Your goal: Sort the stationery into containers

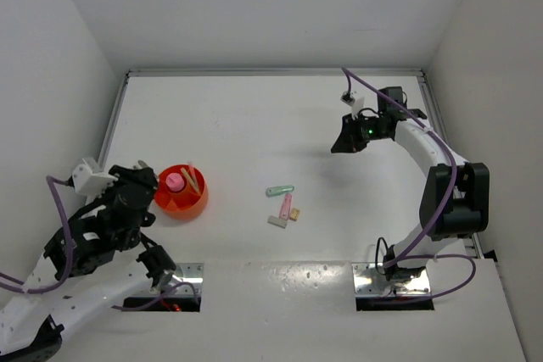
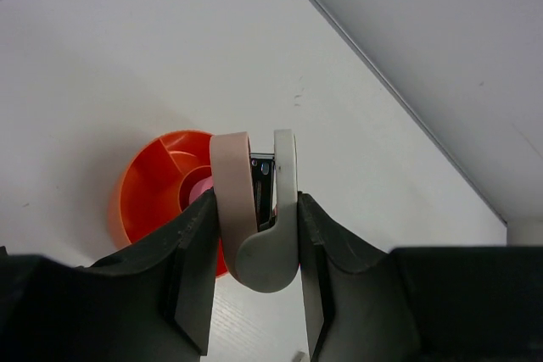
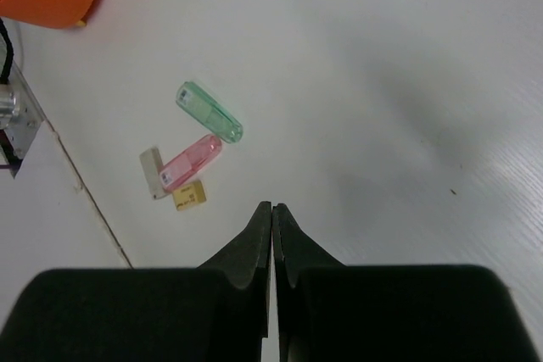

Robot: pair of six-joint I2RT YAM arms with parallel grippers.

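My left gripper is shut on a small stapler, pink and pale grey, held above the left edge of an orange round container (image 2: pixel 148 192); in the top view this container (image 1: pixel 182 205) holds a pink item (image 1: pixel 175 181) and sticks. My right gripper is shut with nothing between its fingertips, over the right of the table. On the table lie a green stick-shaped item (image 3: pixel 208 112), a pink one (image 3: pixel 189 161), a grey piece (image 3: pixel 153 173) and a yellow block (image 3: pixel 189 195).
The white table (image 1: pixel 246 116) is clear at the back and right. Walls and a metal rail border it; the table's front edge lies just below the loose items.
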